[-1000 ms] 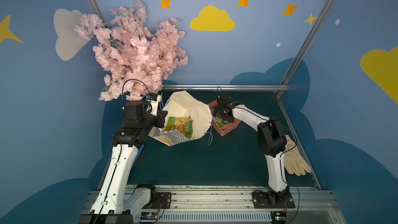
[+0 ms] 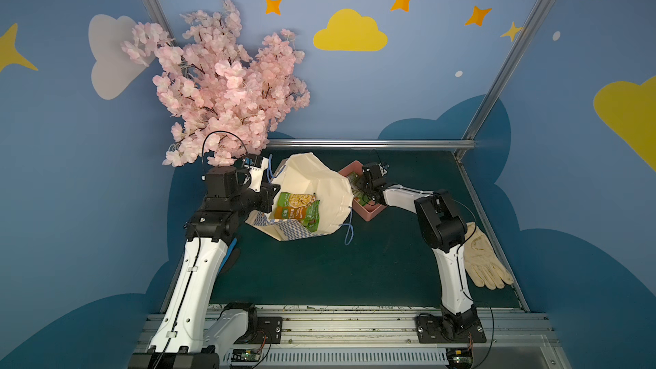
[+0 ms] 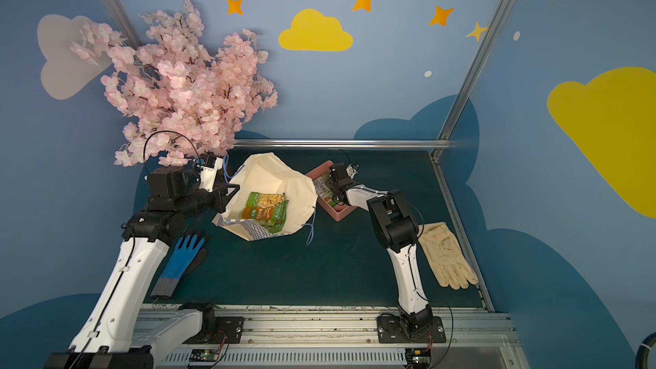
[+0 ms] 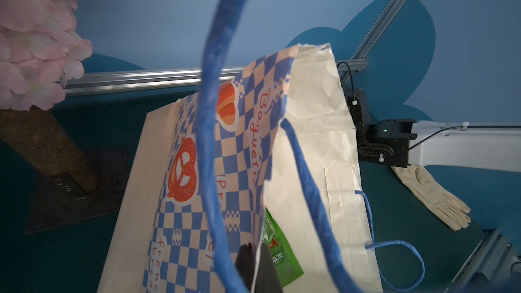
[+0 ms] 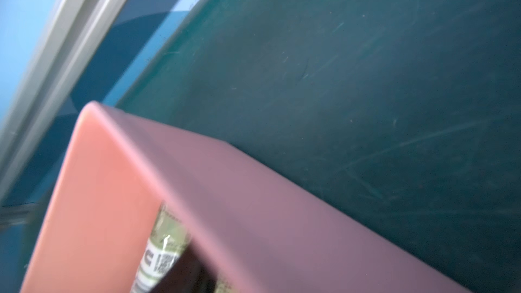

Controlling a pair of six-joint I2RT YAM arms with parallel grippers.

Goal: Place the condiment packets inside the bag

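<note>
The cream paper bag (image 2: pixel 335 191) lies tipped with its mouth facing up, green-and-orange packets (image 2: pixel 295 209) inside. My left gripper is shut on the bag's checkered edge, which runs between its dark fingers. At the bag's right stands a pink bin (image 2: pixel 369 213) with green packets (image 3: pixel 324 186) in it. Over this bin, my right gripper (image 3: pixel 332 184) reaches down. One dark finger (image 5: pixel 187 275) shows beside a pale green packet (image 5: pixel 161 247) at the bin wall in the right wrist view. Its other finger is hidden, so its grip cannot be told.
Blue cord handles (image 4: pixel 312 200) hang loose by the bag. A cherry blossom tree (image 2: pixel 232 89) rises at the back left. A beige glove (image 2: pixel 486 259) lies far right, a blue glove (image 3: pixel 179 259) on the left. Bare table (image 2: pixel 341 273) stretches in front.
My right gripper has shifted over the bin, and the bin has turned slightly. The bag's right side has moved a little to the right. My left arm is still.
</note>
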